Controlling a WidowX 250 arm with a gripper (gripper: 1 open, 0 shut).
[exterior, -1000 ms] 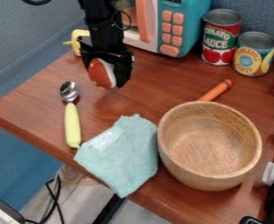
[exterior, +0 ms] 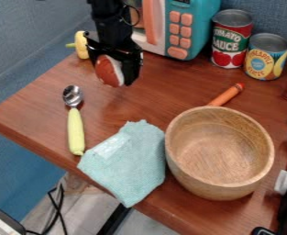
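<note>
My black gripper (exterior: 113,62) is at the upper left, over the wooden table, with a round red-and-white object (exterior: 107,71) at its fingers; it appears to be gripping it, though the fingertips are partly hidden. Behind the gripper a yellow object (exterior: 78,42) is partly visible. An ice-cream scoop with a pale yellow handle (exterior: 76,130) lies below, near the table's left edge.
A teal toy microwave (exterior: 185,26), two cans (exterior: 230,39) and an orange carrot-like stick (exterior: 226,95) are at the back. A wooden bowl (exterior: 219,174) and a light blue cloth (exterior: 121,163) occupy the front. The middle is clear.
The gripper and the red-and-white object have shifted slightly rightward and up since a second ago. The other things have not moved.
</note>
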